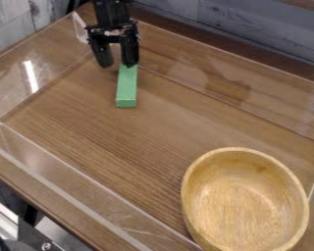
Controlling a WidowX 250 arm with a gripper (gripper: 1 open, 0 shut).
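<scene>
A black robot gripper [114, 52] hangs at the top centre-left of the camera view, open, its dark fingers over the upper end of a green strip-like object [126, 88] lying on the wooden table [146, 167]. Whether the fingers touch the green object cannot be told.
A large pale yellow bowl [245, 196] sits at the lower right. The middle and left of the table are otherwise clear. The back edge of the table runs along the upper right, and the left edge is at the upper left.
</scene>
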